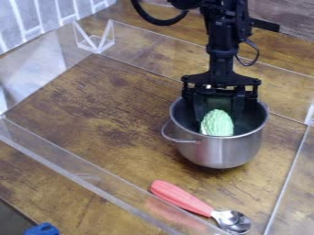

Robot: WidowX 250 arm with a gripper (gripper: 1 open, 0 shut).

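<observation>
A steel pot (223, 149) with a loop handle stands on the right of the wooden tray. Inside it is a pale green, ridged cabbage-like object (216, 124). My black gripper (216, 108) reaches down into the pot from above, right at the green object. Its fingertips are mostly hidden by the object and the dark pot interior; it looks closed on the green object, though the contact is hard to see.
A spoon with a pink handle (182, 196) lies at the front right. A blue item (42, 229) is at the bottom left corner. Clear plastic walls edge the work area; the wooden surface left of the pot is clear.
</observation>
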